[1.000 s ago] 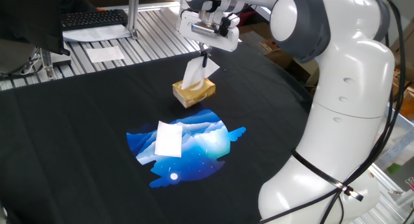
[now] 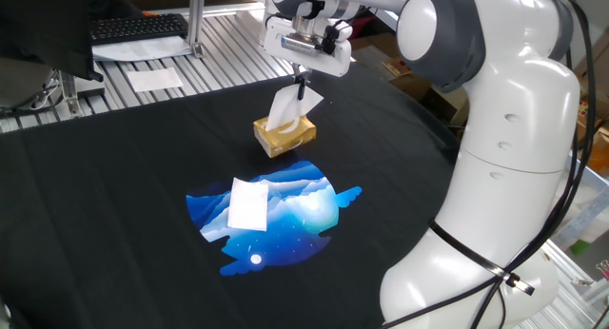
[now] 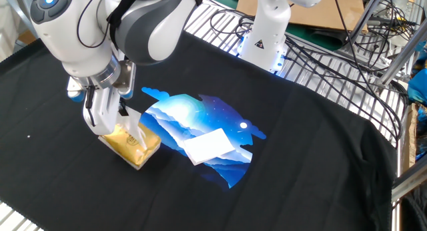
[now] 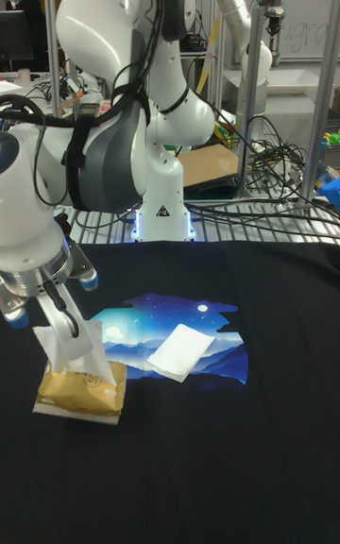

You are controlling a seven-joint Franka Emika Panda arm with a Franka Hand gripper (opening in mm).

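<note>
A gold tissue pack (image 2: 285,137) sits at the far side of the black cloth, beyond the blue picture; I cannot tell whether it rests flat or is slightly raised. Out of its top stands a white tissue (image 2: 288,107), still joined to the pack. My gripper (image 2: 301,87) is directly above, its fingertips close together on the tissue's upper part. In exterior view 3 the tissue (image 4: 76,348) spreads to both sides of the finger, over the pack (image 4: 80,393). Exterior view 2 shows the fingertips beside my gripper's body, at the tissue above the pack (image 3: 127,144).
A folded white sheet (image 2: 248,204) lies on the blue mountain picture (image 2: 309,210). Around them the black cloth (image 2: 105,224) is bare. A keyboard (image 2: 138,29) and another white paper (image 2: 155,79) are on the metal slats at the back.
My arm looks nearly still.
</note>
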